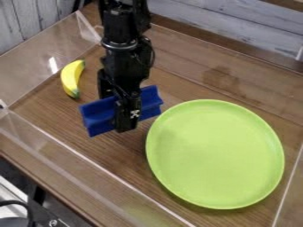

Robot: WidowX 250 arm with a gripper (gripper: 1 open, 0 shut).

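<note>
My black gripper [120, 102] is at the middle left, pointing down over a blue object [97, 118], which shows on both sides of it. The fingers are dark and overlap the blue object, so whether they grip it is hard to tell. A large green plate [213, 155] lies to the right. A yellow banana [71, 77] lies behind and left of the gripper.
The wooden table [213, 80] is clear behind the plate. A transparent panel borders the left side, and a white plank wall runs along the back. A black cable shows at the bottom left corner.
</note>
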